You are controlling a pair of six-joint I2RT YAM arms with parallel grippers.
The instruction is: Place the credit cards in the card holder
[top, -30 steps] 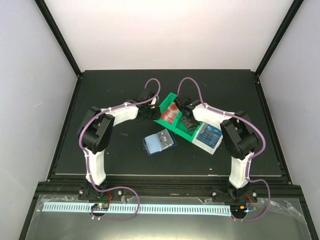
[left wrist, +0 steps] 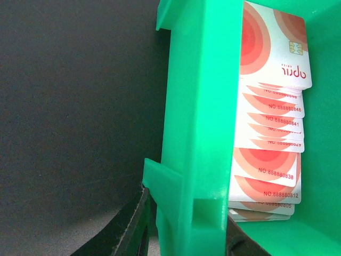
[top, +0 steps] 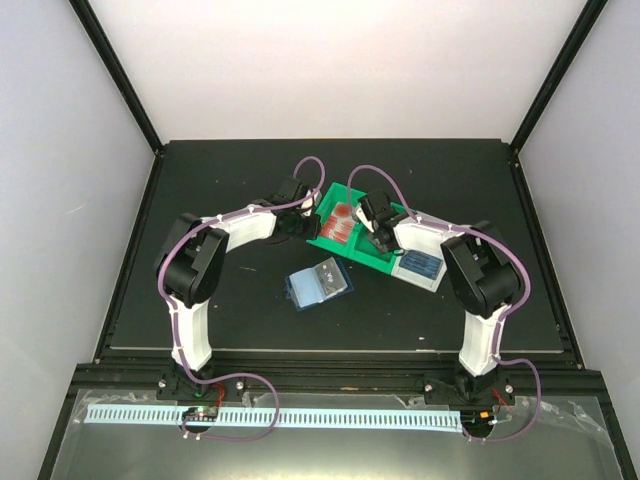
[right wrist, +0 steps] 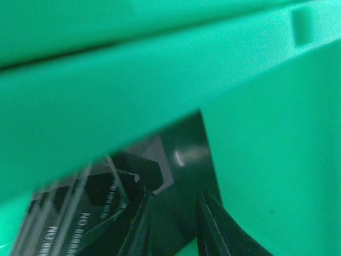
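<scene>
Red-and-white cards (left wrist: 272,133) lie overlapping in one compartment of the green tray (left wrist: 213,80). My left gripper is shut on the tray's outer wall, one finger on each side of it. In another green compartment lie dark cards (right wrist: 181,165), partly hidden by a green wall. My right gripper is over these cards, its fingers apart; whether they touch a card, I cannot tell. The card holder (top: 319,284) lies opened out on the table in the top view, with a light blue side and a grey, printed side.
A white tray (top: 425,278) with blue cards (top: 420,264) adjoins the green tray's right end, partly under the right arm. Black table (top: 240,310) is bare to the left of the card holder and in front of it.
The white tray with the blue cards has shifted slightly up and right, away from the front. My right gripper has moved a little inside the green tray; the left arm has hardly moved.
</scene>
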